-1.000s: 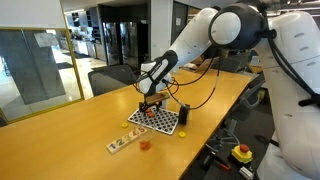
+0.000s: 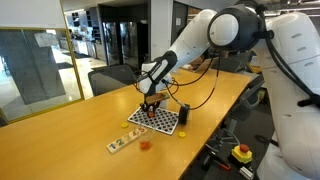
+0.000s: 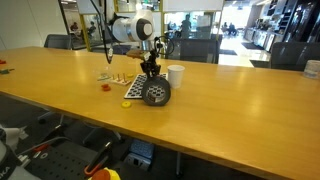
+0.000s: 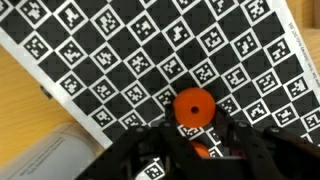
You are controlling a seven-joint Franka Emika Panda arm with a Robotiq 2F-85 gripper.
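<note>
A round orange piece (image 4: pixel 195 107) shows between the fingertips of my gripper in the wrist view, over the black-and-white marker board (image 4: pixel 105 65). My gripper is shut on this piece. Below it in the same view, partly hidden by the fingers, is a second orange spot, and I cannot tell what it belongs to. In exterior view 1 the gripper (image 2: pixel 152 103) points down above the board (image 2: pixel 170 119). From the other side, exterior view 2 shows the gripper (image 3: pixel 150 68) partly behind a dark roll of tape.
A white cylinder (image 3: pixel 175 76) stands beside the board. A light wooden block with pegs (image 2: pixel 126 139), a red piece (image 2: pixel 145 144) and a yellow disc (image 3: pixel 127 104) lie on the table. The dark roll of tape is right of the board. In exterior view 1 the left of the table is clear.
</note>
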